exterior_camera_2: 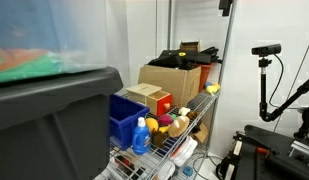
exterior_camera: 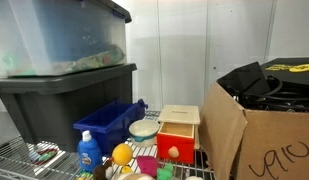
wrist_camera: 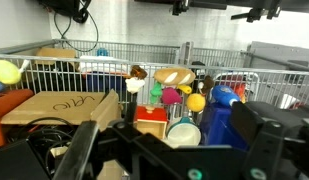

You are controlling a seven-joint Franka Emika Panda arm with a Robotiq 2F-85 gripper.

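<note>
My gripper appears in the wrist view as dark fingers at the lower left and lower right, spread wide with a gap between them; it looks open, and I see nothing held. Beyond it lies the wire shelf with a red drawer box [wrist_camera: 151, 121], a pale bowl [wrist_camera: 184, 133], an orange ball [wrist_camera: 196, 102] and a blue bottle [wrist_camera: 225, 96]. Exterior view 1 has the red box [exterior_camera: 176, 147] under a light wooden lid, with the bowl [exterior_camera: 144, 129], ball [exterior_camera: 122, 154] and upright bottle [exterior_camera: 89, 152] to its left. The gripper is absent from exterior view 1.
A blue bin [exterior_camera: 110, 125] stands beside a large dark tote [exterior_camera: 69, 100] with a clear tub on top. To the right, a tall cardboard box [exterior_camera: 256, 140] holds black items. Small toys crowd the shelf's front; a wire rail [wrist_camera: 104, 52] borders it.
</note>
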